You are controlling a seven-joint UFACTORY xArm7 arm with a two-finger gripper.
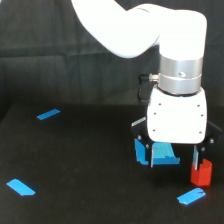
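My gripper points down at the right of the dark table, its two thin fingers set well apart. A blue object shows behind and below the hand. It reaches past the left finger, and its upper part is hidden by the white hand. Whether either finger touches it cannot be told. Close to the right finger, a small red block stands on the table, a little nearer the camera.
Flat blue strips lie on the table: one at the far left, one at the near left, and one in front of the red block. Apart from the blue strips, the left and middle of the table are bare. A dark curtain hangs behind.
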